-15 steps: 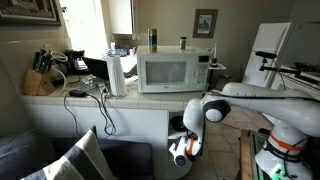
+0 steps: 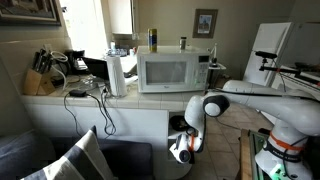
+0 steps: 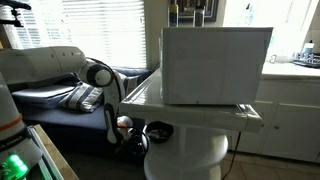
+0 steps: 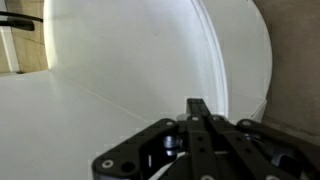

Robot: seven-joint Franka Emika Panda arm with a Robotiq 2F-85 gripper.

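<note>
My gripper is at the bottom of the wrist view, its two dark fingers close together with nothing visible between them. Ahead of it a large white, rounded surface [image 4: 140, 60] with a raised pale rim fills most of that view. Whether the fingertips touch this surface is unclear. In exterior view 1 the arm reaches down below the counter, with the gripper [image 2: 182, 156] low near the floor and small. From the other side, the gripper [image 3: 131, 147] hangs low and dark in front of the couch, its fingertips hard to make out.
A white microwave [image 2: 175, 72] stands on the counter [image 2: 130, 100] above the arm. A dark round pan [image 3: 158, 131] sits below the counter, near the arm. The dark couch [image 2: 115, 156] lies to the left. Cables hang over the counter's front.
The arm has shifted slightly to the right in exterior view 1, its wrist turning a little. Nothing else has visibly moved.
</note>
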